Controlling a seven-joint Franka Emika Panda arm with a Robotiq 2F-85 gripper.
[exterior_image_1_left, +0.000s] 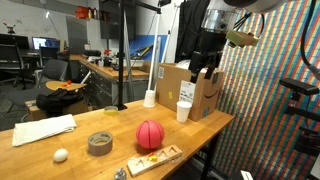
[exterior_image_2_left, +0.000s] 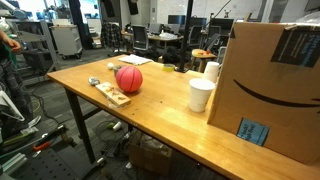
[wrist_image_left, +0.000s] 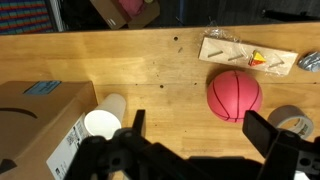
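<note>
My gripper hangs high above the table, its dark fingers spread wide apart, with only bare tabletop showing between them. Ahead of it in the wrist view lie a red ball (wrist_image_left: 234, 95) and, just beyond, a wooden board (wrist_image_left: 248, 57) with small pegs and a yellow piece on it. A tape roll (wrist_image_left: 291, 120) rests to the right, partly hidden by a finger. On the left a white cup (wrist_image_left: 103, 118) stands close to a cardboard box (wrist_image_left: 30, 130). A small white ball (exterior_image_1_left: 60, 155) is on the table's left part in the first exterior view.
A second white container (exterior_image_2_left: 212, 71) stands behind the cup. Further left are a folded white cloth (exterior_image_1_left: 44, 131) and a yellow dish (exterior_image_1_left: 60, 123). A metallic object (wrist_image_left: 310, 61) lies beside the board. Much of the wooden table (exterior_image_2_left: 160, 105) between ball and cup is clear.
</note>
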